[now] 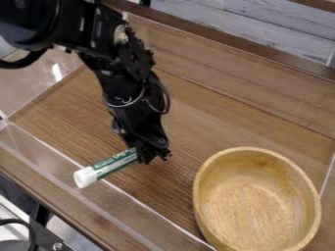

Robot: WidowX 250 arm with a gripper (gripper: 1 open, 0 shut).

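Observation:
A black robot arm reaches down from the upper left, with its gripper (141, 149) low over the wooden table, shut on a white tube with a green label (105, 168). The tube slants down to the lower left, its white end outward. Whether it touches the table I cannot tell.
A large empty round tan bowl (257, 201) stands at the lower right. The wooden table (236, 108) is clear behind the bowl and to the left of the arm. A pale surface lies beyond the back edge, and dark cables show at the lower left corner.

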